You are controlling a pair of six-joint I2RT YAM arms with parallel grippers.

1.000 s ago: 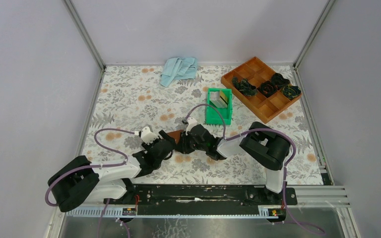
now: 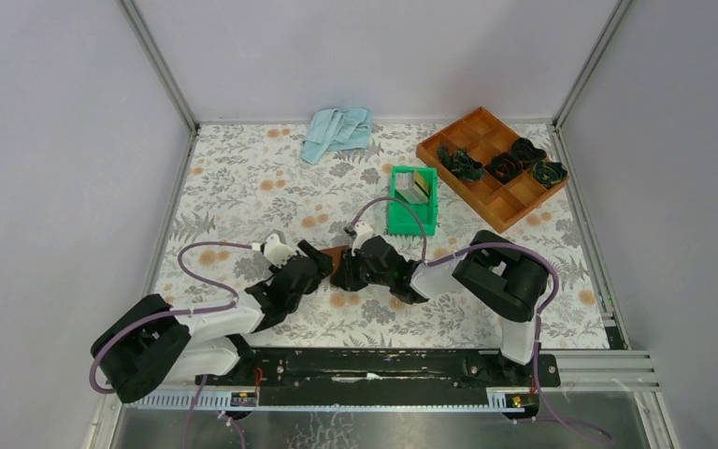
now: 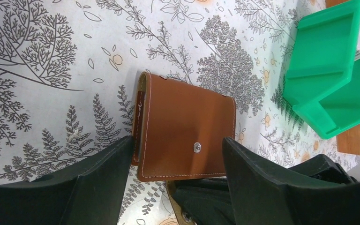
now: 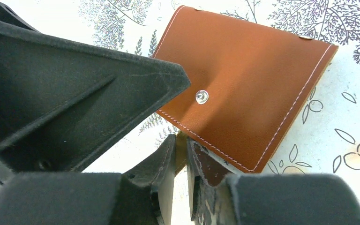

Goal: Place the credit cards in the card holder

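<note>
The brown leather card holder (image 3: pixel 187 126) lies on the patterned table, mostly hidden between the grippers in the top view; in the left wrist view its silver snap (image 3: pixel 197 147) faces up. My left gripper is open over it, one finger beside its left edge and the other near its right side. My right gripper is shut on a thin brown flap of the holder, below the panel with the snap. Credit cards (image 2: pixel 411 188) stand in the green bin (image 2: pixel 399 224), away from both grippers.
At the back right is a wooden compartment tray (image 2: pixel 487 198) holding several dark rolled items. A light blue cloth (image 2: pixel 337 132) lies at the back. Table space left of the holder is clear, while the two arms sit close together around it.
My left gripper has shifted a little to the right, closer to the holder. The right arm has hardly moved, and the green bin is where it was.
</note>
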